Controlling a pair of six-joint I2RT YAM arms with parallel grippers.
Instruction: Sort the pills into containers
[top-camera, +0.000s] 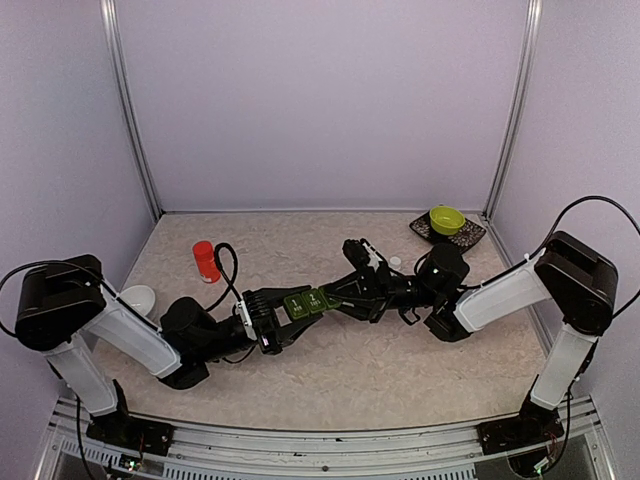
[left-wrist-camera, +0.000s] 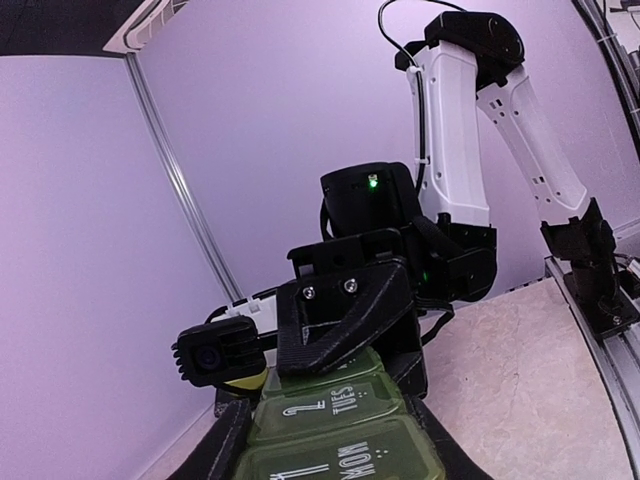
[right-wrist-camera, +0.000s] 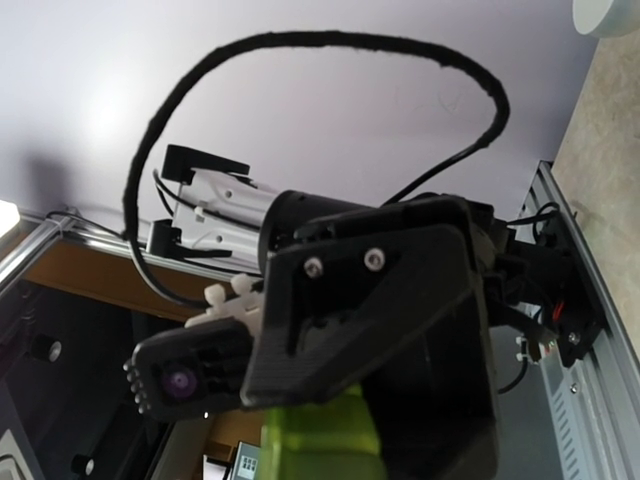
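A green pill organizer (top-camera: 306, 304) with labelled lids hangs above the middle of the table, held between both grippers. My left gripper (top-camera: 288, 312) is shut on its left end; in the left wrist view the organizer (left-wrist-camera: 336, 450) sits between the fingers, white lettering on its lids. My right gripper (top-camera: 338, 296) is shut on the other end. In the right wrist view the green plastic (right-wrist-camera: 320, 440) shows below the dark gripper housing. I cannot see any pills.
A red cylinder (top-camera: 206, 262) stands back left, near a white dish (top-camera: 137, 299). At back right a lime bowl (top-camera: 446, 220) rests on a dark patterned tray (top-camera: 470, 236), with a small white item (top-camera: 395, 263) nearby. The front middle table is clear.
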